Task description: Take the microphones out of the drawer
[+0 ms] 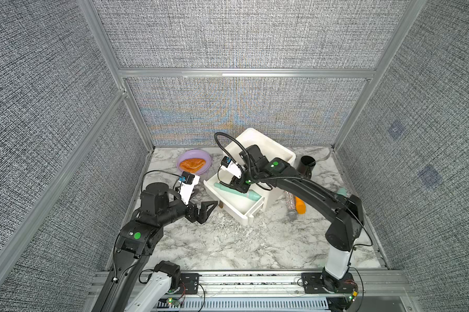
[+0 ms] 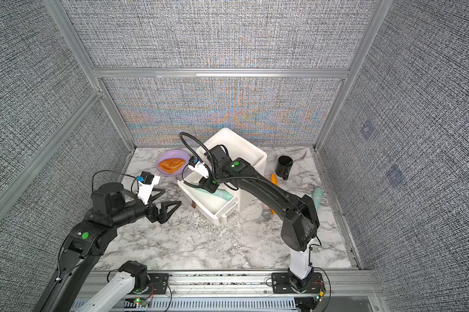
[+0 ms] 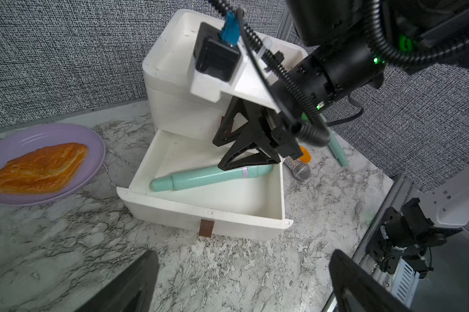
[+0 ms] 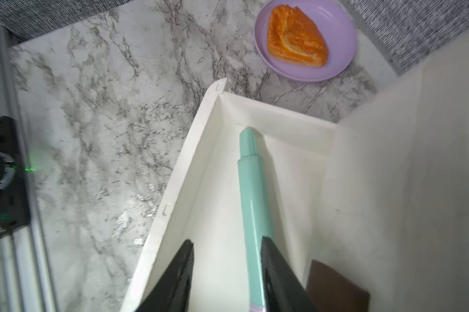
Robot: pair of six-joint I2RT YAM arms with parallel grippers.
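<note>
A pale green microphone [image 3: 205, 178] lies on the floor of the pulled-out white drawer [image 3: 244, 226], its narrower end towards the plate side. Over the drawer is my right gripper, fingers apart and nothing held; in the right wrist view one fingertip [image 4: 267, 247] overlaps the microphone, and whether they touch I cannot tell. In the left wrist view its lower finger also covers part of the microphone's upper edge. My left gripper [image 2: 172, 197] stands open and empty in front of the drawer's left side, clear of it.
The white cabinet [image 1: 251, 136] rises behind the drawer. A purple plate [image 1: 209, 156] with an orange pastry [image 1: 191, 166] is at the left. Right of the cabinet are a black cup [image 2: 283, 166], an orange object, a glittery microphone with a silver head and another green one [image 2: 317, 196]. Front tabletop is clear.
</note>
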